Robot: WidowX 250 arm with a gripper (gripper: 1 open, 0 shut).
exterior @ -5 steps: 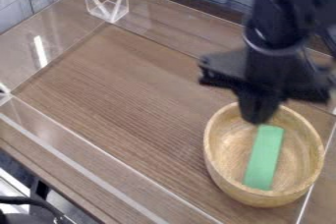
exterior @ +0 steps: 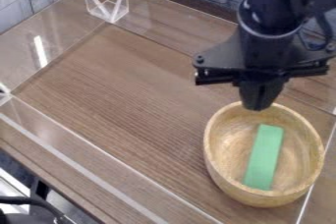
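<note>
My dark gripper (exterior: 257,98) hangs at the upper right, just above the far rim of a round wooden bowl (exterior: 223,164); its narrow grey fingertips are together, with nothing visible between them. In the bowl lies a green oblong block (exterior: 264,157), tilted slightly from vertical in the picture.
The wooden table (exterior: 105,90) is mostly clear to the left of the bowl. A clear angular plastic piece (exterior: 108,7) stands at the back left. A wall runs along the back, and dark cabling (exterior: 27,203) shows at the lower left.
My gripper has moved up and back from over the bowl. The bowl and green block look unmoved.
</note>
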